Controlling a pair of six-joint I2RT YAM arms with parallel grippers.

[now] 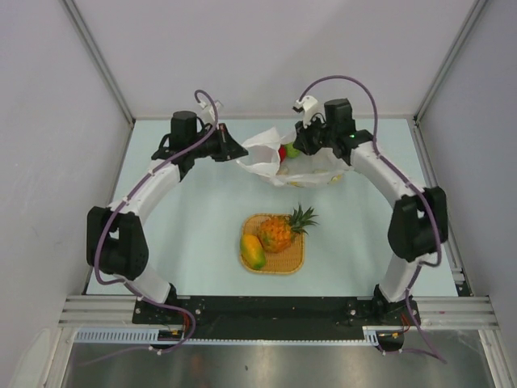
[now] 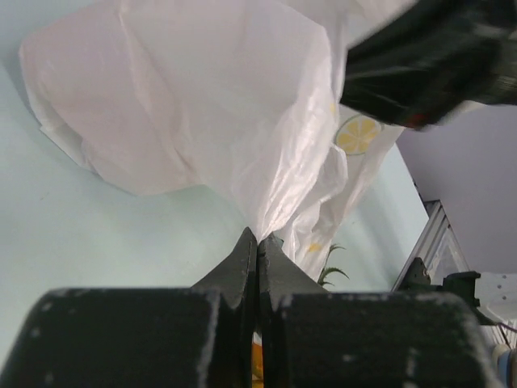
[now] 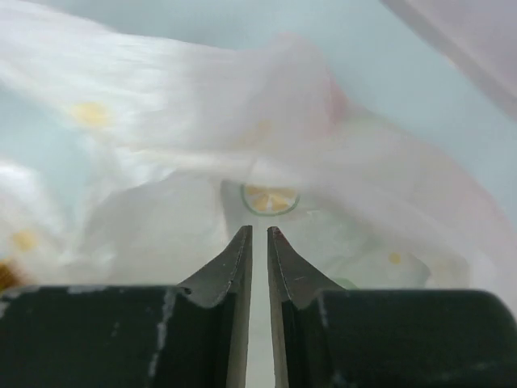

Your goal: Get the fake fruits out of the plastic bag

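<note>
The white plastic bag (image 1: 307, 171) lies at the back of the table, its mouth facing left. My left gripper is shut on the rim of the plastic bag, whose film gathers at its fingertips. Just inside the mouth show a red fruit (image 1: 282, 153) and a green fruit (image 1: 292, 150). Over the bag, close to the green fruit, is my right gripper. A narrow gap separates its fingers; only pale bag film shows through or behind them, and no fruit. Whether film is pinched there is unclear.
A wicker basket (image 1: 292, 263) stands at the front middle, holding a pineapple (image 1: 275, 234) and a yellow-orange papaya-like fruit (image 1: 253, 252). The table is clear left and right of the basket.
</note>
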